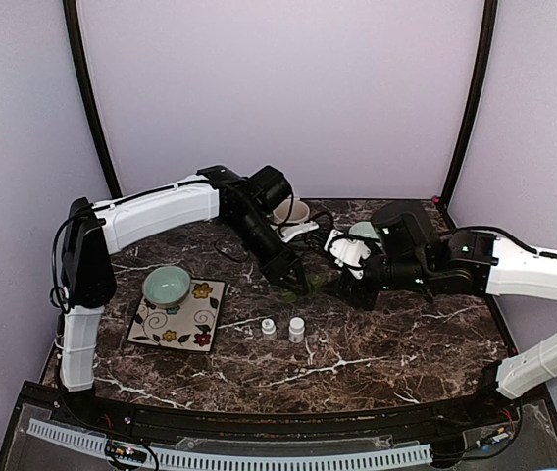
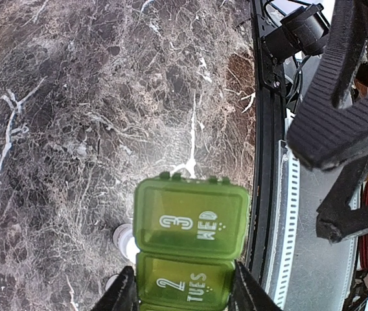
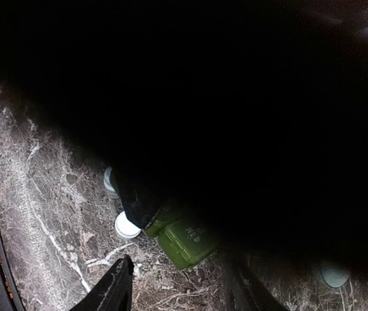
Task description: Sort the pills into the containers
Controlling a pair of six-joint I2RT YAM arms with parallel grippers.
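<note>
A green pill organizer with white lettering on its lids is held in my left gripper (image 1: 294, 285), above the middle of the table; in the right wrist view it shows as a green case (image 3: 187, 243). My right gripper hangs open just to its right, fingers apart with nothing between them. Two small white bottles (image 1: 297, 330) stand on the marble below, also partly seen in the left wrist view. Much of the right wrist view is black, hidden by something close to the lens.
A teal bowl (image 1: 166, 286) sits on a flowered tray (image 1: 197, 324) at left. A white cup (image 1: 291, 211) and another pale teal bowl (image 1: 362, 230) stand at the back, partly hidden by the arms. The front of the table is mostly clear.
</note>
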